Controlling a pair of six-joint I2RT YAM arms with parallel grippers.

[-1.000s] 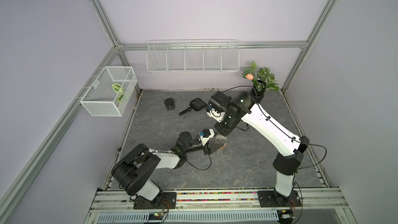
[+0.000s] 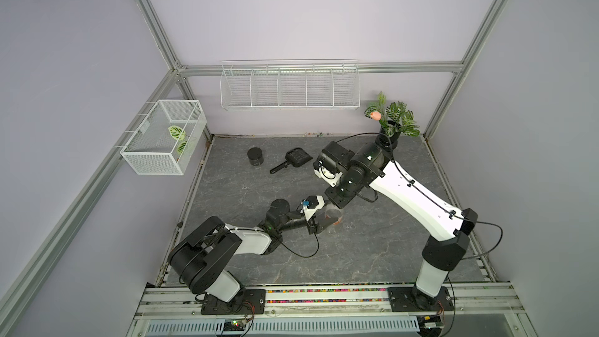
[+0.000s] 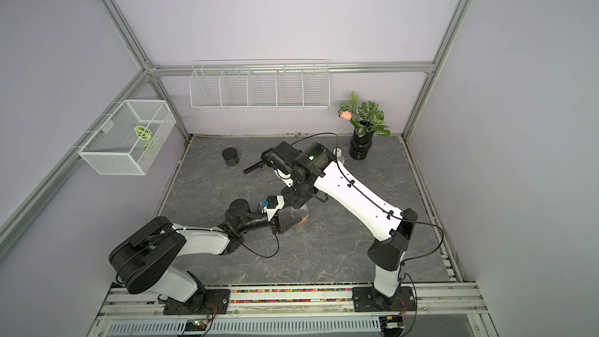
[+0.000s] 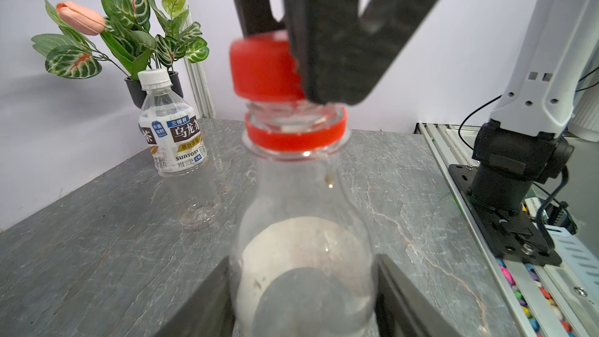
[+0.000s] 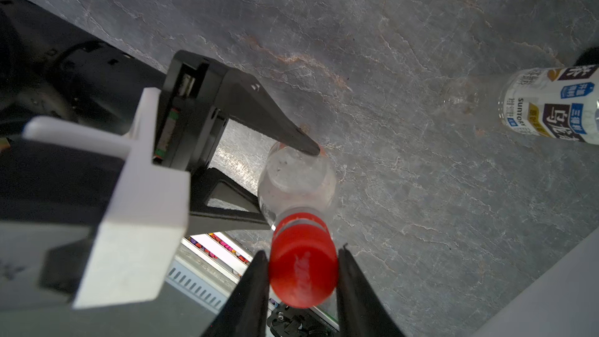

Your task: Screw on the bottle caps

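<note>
A clear bottle point(image 4: 302, 199) stands at table centre, with my left gripper around its body. A red cap point(image 4: 265, 68) sits at its mouth, above the red ring on the neck; how firmly it is seated cannot be told. My right gripper is at the cap from above, fingers either side of it, part open; whether both grip it is unclear. A second clear bottle point(image 4: 177, 156) with a Suntory label stands apart behind, topped by a white cap point(image 4: 153, 78).
A potted plant point(image 3: 360, 143) stands at the back right. A black jar point(image 2: 255, 157) and a black pan point(image 2: 298, 157) lie at the back left. Wire baskets point(image 2: 163, 162) hang on the walls. The table's left middle is clear.
My right arm has shifted slightly to the right, toward the front at its elbow. The left arm looks unmoved.
</note>
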